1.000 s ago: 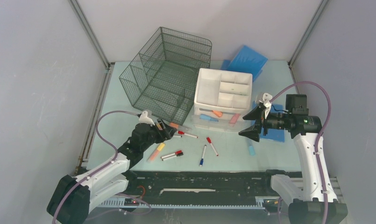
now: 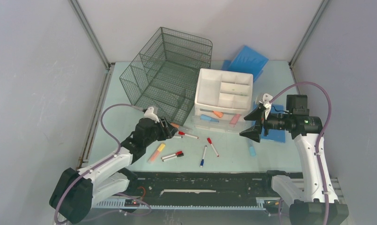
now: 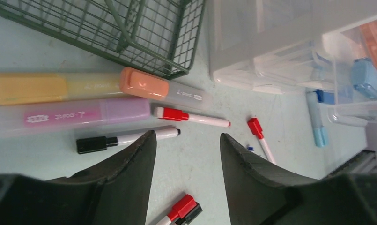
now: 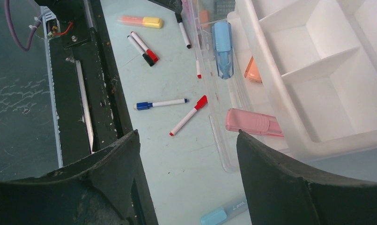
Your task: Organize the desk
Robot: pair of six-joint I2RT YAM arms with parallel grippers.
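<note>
My left gripper (image 2: 169, 129) hovers over markers at the wire basket's near corner; its fingertips are apart, and anything held between them is not visible. Below lie yellow (image 3: 29, 88), pink (image 3: 69, 115) and orange (image 3: 144, 84) highlighters, with a black marker (image 3: 95, 144) and red markers (image 3: 172, 113). More markers (image 2: 172, 155) (image 2: 203, 154) and a yellow-capped highlighter (image 2: 156, 152) lie nearer the front. My right gripper (image 2: 250, 124) is open beside the white organizer (image 2: 208, 86), whose front drawer holds blue (image 4: 223, 49), orange (image 4: 253, 70) and pink (image 4: 252, 121) items.
The wire basket (image 2: 144, 79) fills the back left. Blue folders (image 2: 247, 61) lie behind the organizer and more under the right arm (image 2: 275, 136). A light-blue highlighter (image 2: 251, 149) lies at the front right. Table space is otherwise clear at the far left and right front.
My left arm and gripper have moved slightly toward the back and right, higher in the top view. The right arm and the objects on the table look unchanged.
</note>
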